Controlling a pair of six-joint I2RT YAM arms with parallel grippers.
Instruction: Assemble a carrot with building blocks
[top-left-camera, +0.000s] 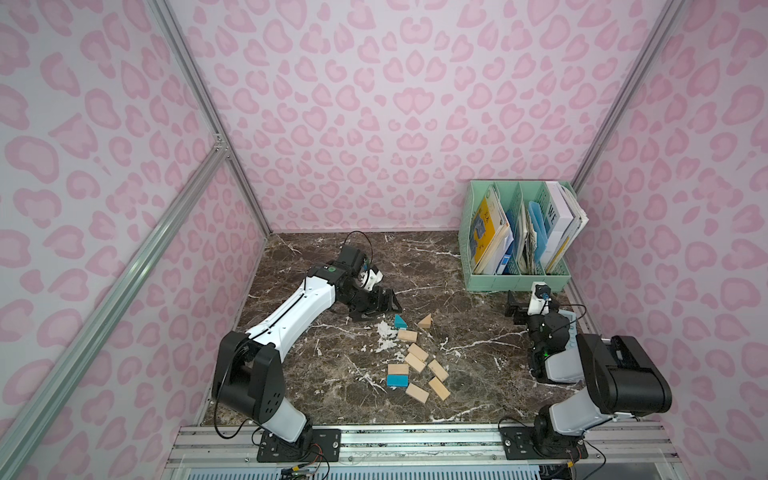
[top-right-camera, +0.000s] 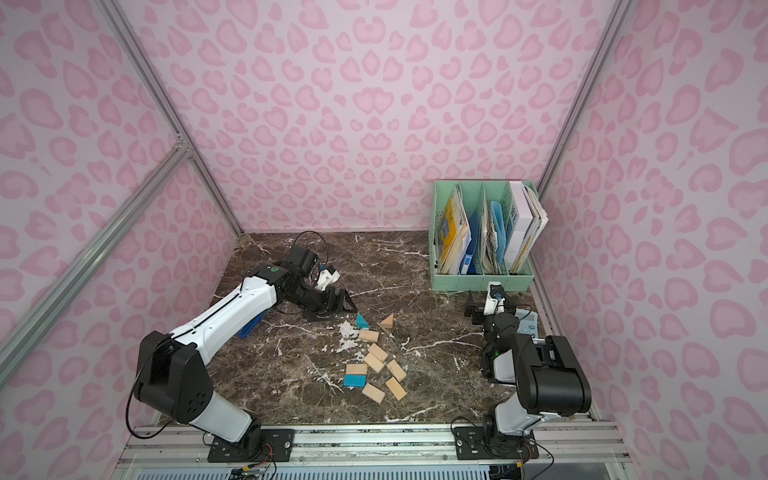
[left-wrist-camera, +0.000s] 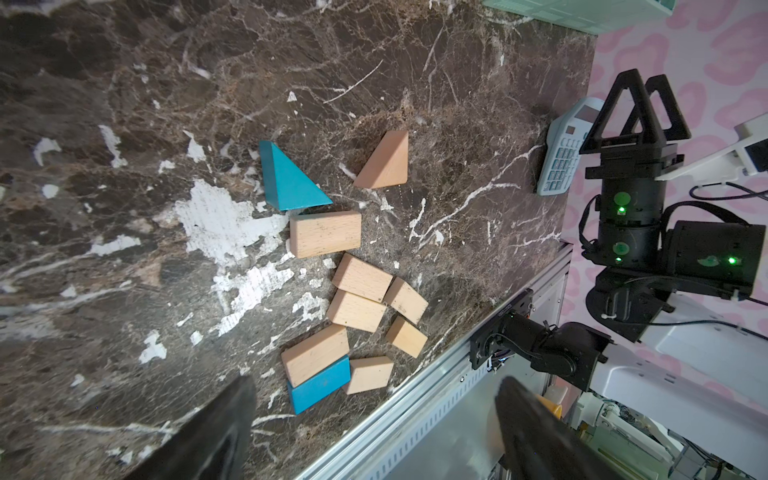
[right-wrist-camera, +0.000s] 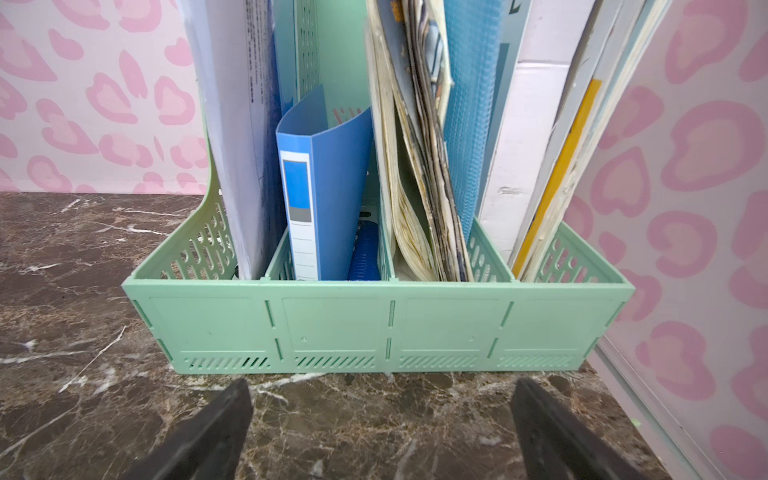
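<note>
A teal triangle block (left-wrist-camera: 292, 180) lies close to a wooden rectangle (left-wrist-camera: 326, 233). A wooden triangle (left-wrist-camera: 387, 161) sits apart, to their right. Nearer the front edge are two adjoining wooden blocks (left-wrist-camera: 356, 310) and, right of them, two more, one of them an end block (left-wrist-camera: 406, 337). A wooden block (left-wrist-camera: 316, 355) lies along a blue rectangle (left-wrist-camera: 321, 385), with another wooden block (left-wrist-camera: 370, 374) alongside. My left gripper (top-left-camera: 374, 309) is open and empty, raised up and left of the teal triangle. At the right side, my right gripper stands open and empty before the green file holder.
A green file holder (right-wrist-camera: 324, 324) full of folders and papers occupies the back right. A pale blue calculator (left-wrist-camera: 566, 152) lies by the right arm. Bare marble table (top-left-camera: 472, 344) spreads between the blocks and the right arm.
</note>
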